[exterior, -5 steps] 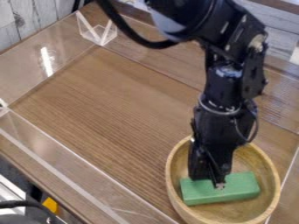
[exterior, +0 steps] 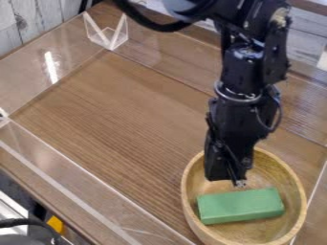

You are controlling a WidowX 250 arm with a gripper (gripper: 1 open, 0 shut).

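Note:
A wooden bowl [exterior: 205,220] sits at the lower right of the camera view, with a green rectangular block [exterior: 240,204] lying inside it. The black gripper [exterior: 238,174] hangs over the bowl's back part, above and behind the block, apart from it. Its fingertips look shut, with nothing visible between them.
The wooden table [exterior: 115,124] is clear to the left and centre, bordered by clear side panels. A clear plastic V-shaped holder [exterior: 107,34] stands at the back left. Cables lie at the lower left corner.
The gripper has risen up and away from the green block, which stays in the bowl.

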